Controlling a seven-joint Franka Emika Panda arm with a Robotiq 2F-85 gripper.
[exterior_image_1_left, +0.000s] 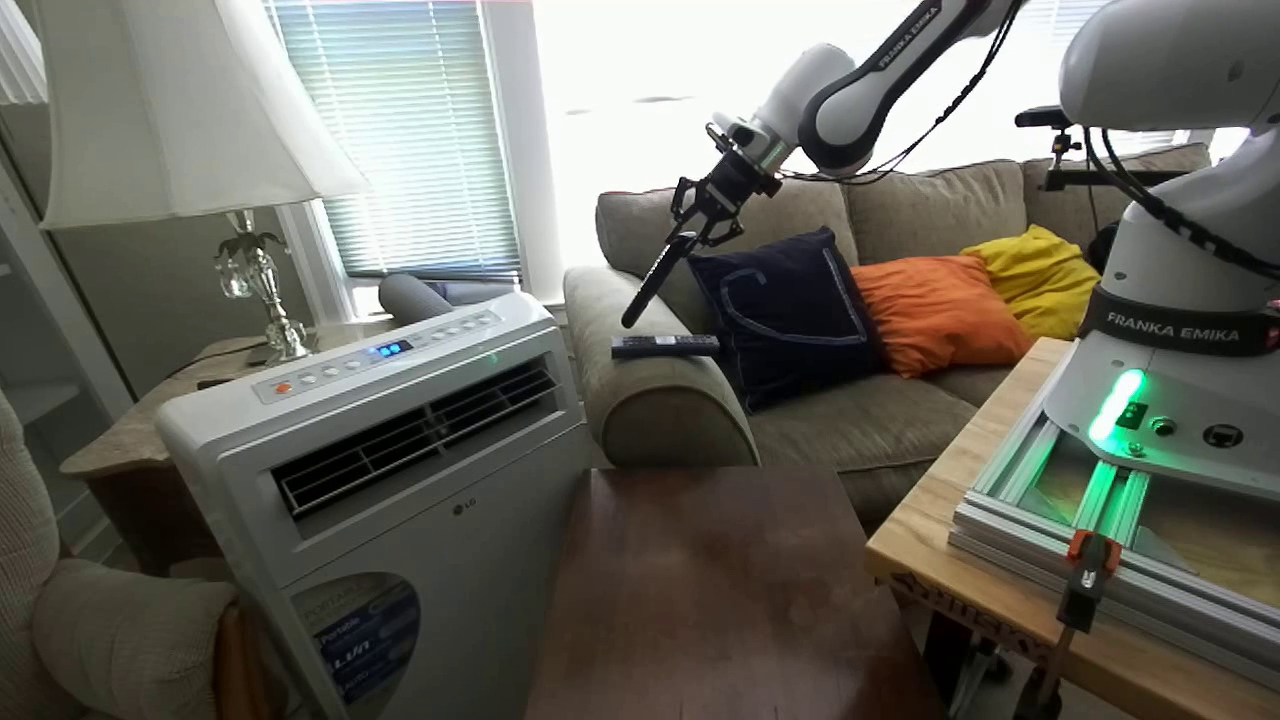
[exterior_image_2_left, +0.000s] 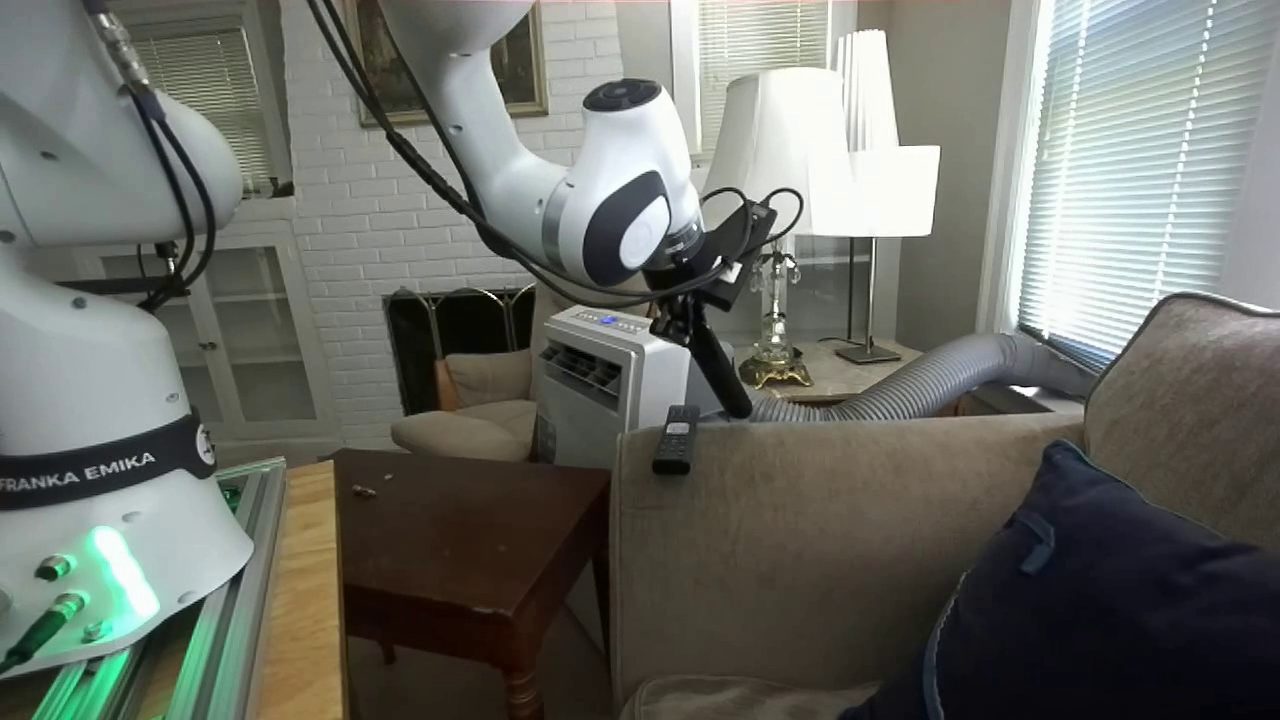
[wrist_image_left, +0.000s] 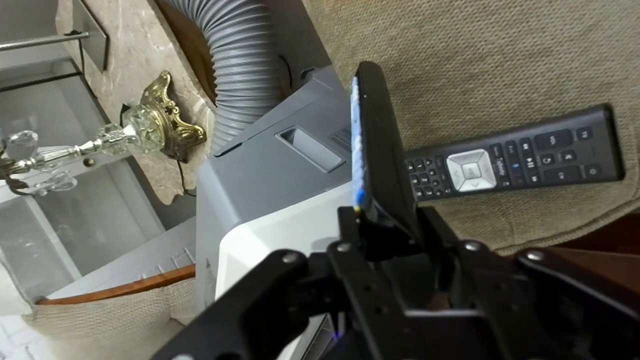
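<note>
My gripper is shut on one end of a long, slim black remote (wrist_image_left: 384, 138), whose other end points away from the fingers. In the first exterior view this held remote (exterior_image_1_left: 654, 286) slants down above the sofa arm (exterior_image_1_left: 672, 390). A second black remote (wrist_image_left: 510, 157), with a silver square pad among its buttons, lies face up on the sofa arm. The held one partly covers its end in the wrist view. From the second exterior view, the held remote (exterior_image_2_left: 720, 372) hangs behind and to the right of the lying remote (exterior_image_2_left: 675, 440).
A white portable air conditioner (exterior_image_1_left: 396, 480) stands beside the sofa arm, with a grey hose (exterior_image_2_left: 948, 372) behind it. A navy pillow (exterior_image_1_left: 786, 312) leans on the sofa near my gripper. The brown wooden table (exterior_image_1_left: 720, 588) in front is largely bare.
</note>
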